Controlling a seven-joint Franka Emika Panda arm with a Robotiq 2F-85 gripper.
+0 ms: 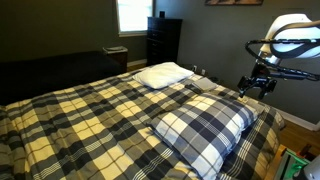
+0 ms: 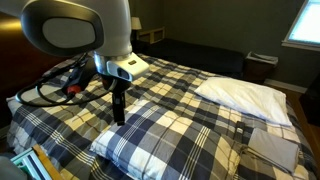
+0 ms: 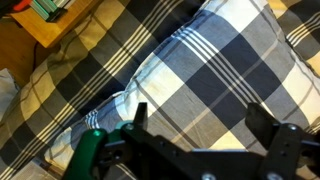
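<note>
A blue-and-white plaid pillow (image 1: 203, 124) lies on the near right part of the bed, which has a yellow, black and white plaid cover (image 1: 88, 122). My gripper (image 1: 250, 90) hangs above the pillow's right end, its fingers apart. From the wrist, the same pillow (image 3: 215, 70) spreads below my open gripper, and nothing shows between the two fingers. A gap seems to remain between fingertips and cloth, though its size is hard to judge.
Farther up the bed are a white pillow (image 2: 245, 101) and a flat grey item (image 2: 273, 148). A wooden edge (image 3: 72, 32) with small objects borders the bed near the arm's base. The bed's middle is clear.
</note>
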